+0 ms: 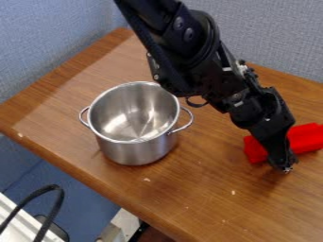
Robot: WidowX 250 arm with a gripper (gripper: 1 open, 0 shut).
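Note:
My black gripper (pixel 278 153) reaches down from the top over a red rectangular block on the wooden table at the right. Its fingers are at the object, over its near part, and they partly hide it; the detail of the fingers is dark and hard to make out, but they appear open around it. A steel pot (pixel 132 124) with two handles stands upright left of the gripper, apart from the red object.
The wooden table (pixel 101 198) is clear at the back left and in the front middle. Its left edge drops to a blue floor, with a black cable (pixel 48 213) and a white item at the lower left. A grey wall runs behind.

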